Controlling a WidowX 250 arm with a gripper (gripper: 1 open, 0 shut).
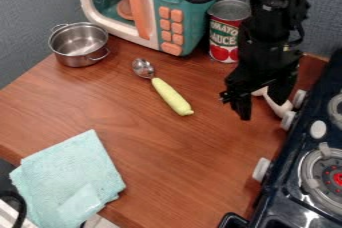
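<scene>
My black gripper point(243, 100) is low over the right part of the wooden counter, in front of the red-and-white can point(226, 34). A white object point(278, 102) lies beside it near the stove's back corner, partly behind the gripper; I cannot tell whether the fingers touch it or how far apart they are. A metal spoon point(144, 68) with a yellow handle lies on the counter to the left.
A toy microwave point(174, 30) and a steel pot point(79, 44) stand at the back left. A folded light-blue cloth point(67, 172) lies front left. The black stove point(301, 192) fills the right side. The front middle of the counter is clear.
</scene>
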